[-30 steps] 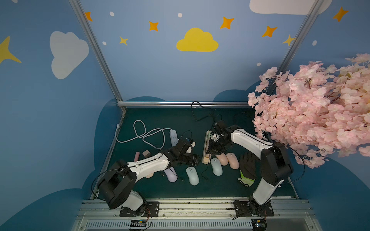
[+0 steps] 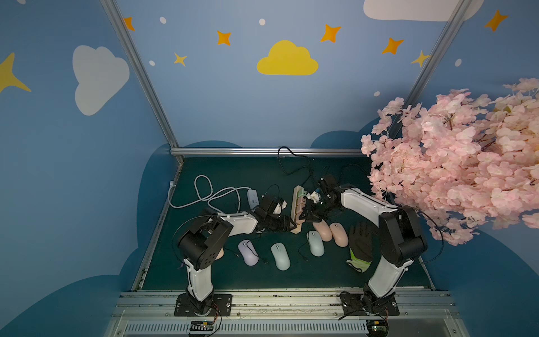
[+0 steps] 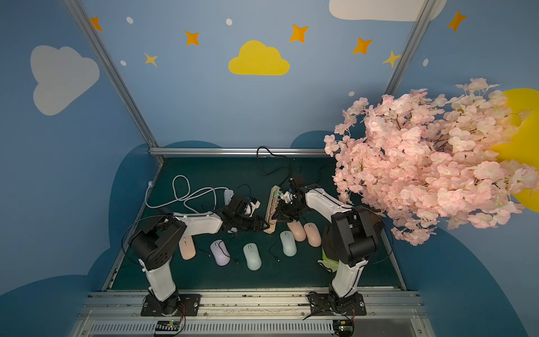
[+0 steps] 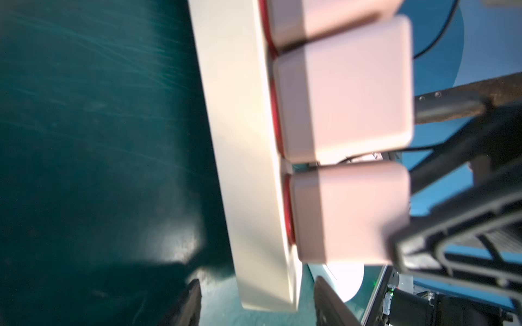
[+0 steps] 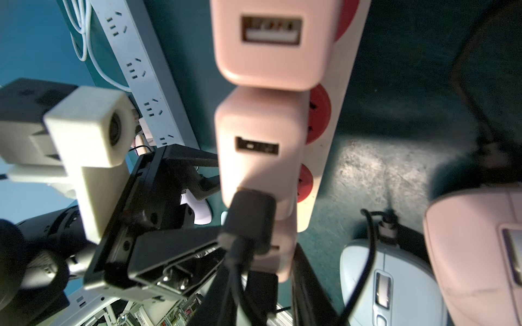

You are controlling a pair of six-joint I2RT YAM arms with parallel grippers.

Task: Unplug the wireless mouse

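Observation:
A beige power strip [image 2: 296,221] holds several pink adapters [image 5: 261,163]; a black plug [image 5: 247,214] with a cable is at one in the right wrist view. My left gripper stands open, its fingertips either side of the strip's near end [image 4: 263,282]. My right gripper is at the adapters' lower end; whether its fingers grip anything is unclear, as plug and cable partly hide them.
Several mice [image 2: 280,255] lie in front, with loose cables. A white power strip [image 2: 252,199] lies to the left, a glove [image 2: 360,244] at the right. Pink blossoms [image 2: 443,163] overhang the back right.
My left arm has moved rightward and back to the beige strip's end. The strip and my right gripper have shifted slightly back and left.

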